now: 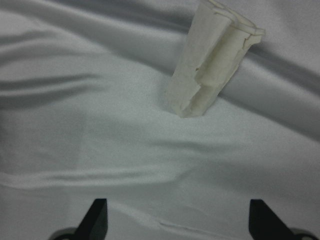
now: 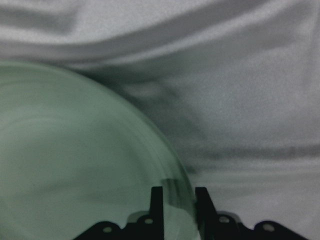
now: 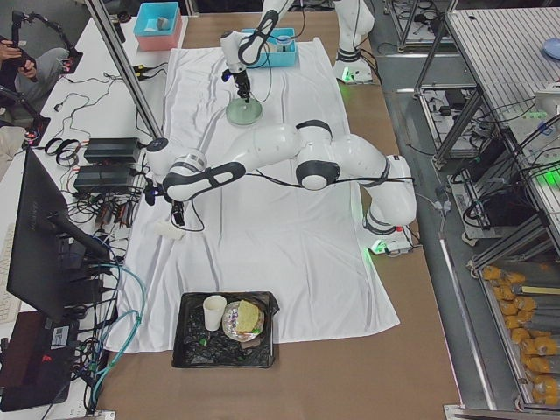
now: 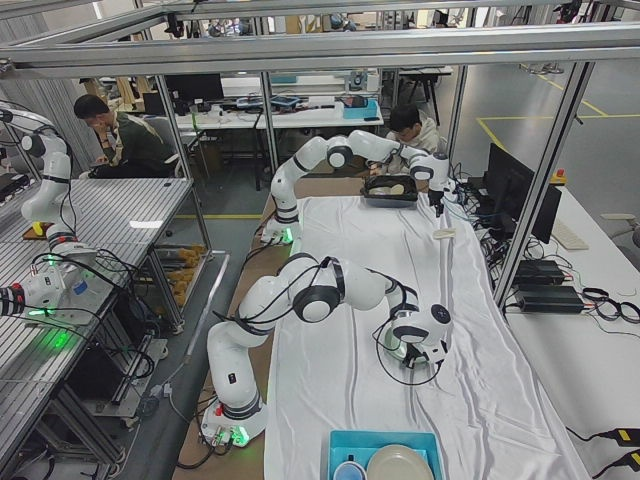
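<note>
A crumpled white paper cup or bag (image 1: pixel 205 65) lies on the white cloth, below my left gripper (image 3: pixel 175 210). In the left wrist view this gripper is open, with its fingers at the bottom edge and the paper piece ahead of them. At the other end of the cloth, my right gripper is at the rim of a pale green plate (image 2: pixel 75 150). Its fingers stand a little apart, one over the plate and one at the rim's outer side; whether they touch it is unclear.
A black tray (image 3: pixel 201 350) holds a white cup (image 3: pixel 214 312) and food on a foil dish (image 3: pixel 247 320). A blue bin (image 4: pixel 340 450) with dishes stands at the other end. Monitors and cables line one side; the cloth's middle is largely clear.
</note>
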